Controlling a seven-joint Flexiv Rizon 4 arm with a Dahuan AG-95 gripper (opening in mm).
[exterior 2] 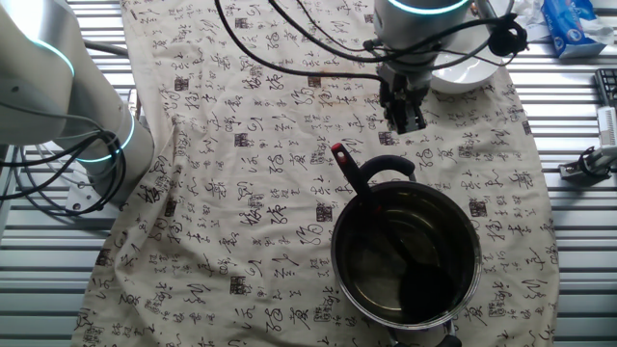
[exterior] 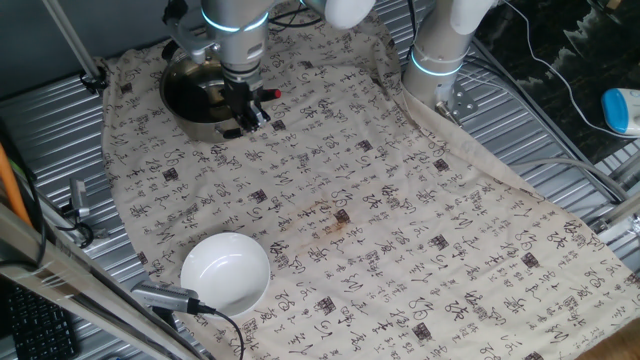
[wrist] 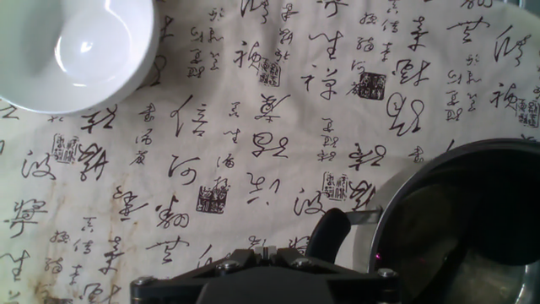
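Note:
A steel pot (exterior 2: 472,275) with black handles stands on the patterned cloth; in the wrist view the pot (wrist: 384,215) is cut off at the right edge. Inside it rests a black ladle (exterior 2: 359,178), its red-tipped handle leaning out over the rim. My gripper (exterior 2: 409,123) hangs above the cloth beside the pot, on the side towards the bowl, apart from the ladle handle. In the wrist view its fingertips (wrist: 253,256) are together, with nothing visible between them. A white bowl (exterior: 226,272) sits apart from the pot, and it looks empty.
Cloth (exterior: 400,220) covers most of the table and is clear between pot and bowl. The arm's base (exterior: 435,75) stands at the back. A camera on a mount (exterior: 165,297) is close to the bowl in exterior view 1.

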